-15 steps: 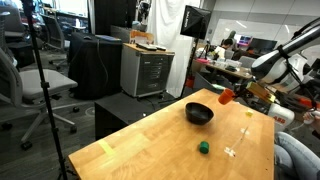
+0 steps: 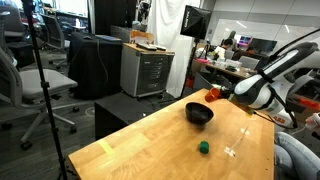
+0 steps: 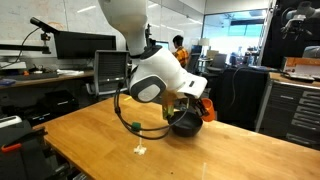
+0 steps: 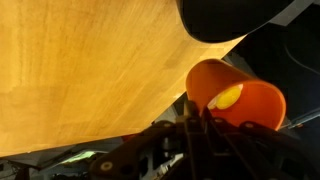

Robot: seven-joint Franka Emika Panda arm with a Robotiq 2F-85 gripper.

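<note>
An orange cup (image 4: 232, 85) with a round yellow thing (image 4: 228, 97) inside is held at its rim by my gripper, which is shut on it. The wrist view shows the cup tipped, its mouth turned partly toward the camera. A black bowl (image 4: 225, 14) sits at the top of that view, just apart from the cup in the picture. From exterior view 1, the cup (image 2: 212, 95) hangs above and to the right of the bowl (image 2: 199, 115). The inside of the bowl is mostly hidden.
A small green object (image 2: 204, 147) stands on the wooden table (image 2: 130, 150) in front of the bowl. The table's left part is clear. Black cases (image 2: 118, 115) stand beyond its back edge, with office chairs (image 2: 40, 85) farther left.
My gripper has carried the orange cup leftward, closer to the bowl, and its tilt has changed. The bowl and the green object have stayed in place.
</note>
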